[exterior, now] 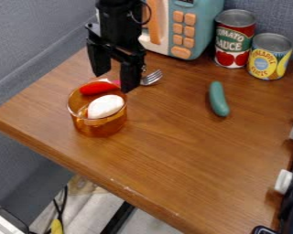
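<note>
The black gripper (113, 69) hangs over the back of an amber bowl (98, 124), its two fingers apart with nothing visible between them. In the bowl lie a red pepper-like item (96, 88) and a white egg (106, 106). A fork (150, 77) lies just behind and right of the bowl, partly hidden near the gripper. A green cucumber-like item (218, 99) rests alone on the wooden table (186, 164).
A teal toy microwave (186, 27) stands at the back, beside a tomato can (233, 41) and a yellow can (269, 57). A dark appliance (287, 196) borders the right edge. The front of the table is clear.
</note>
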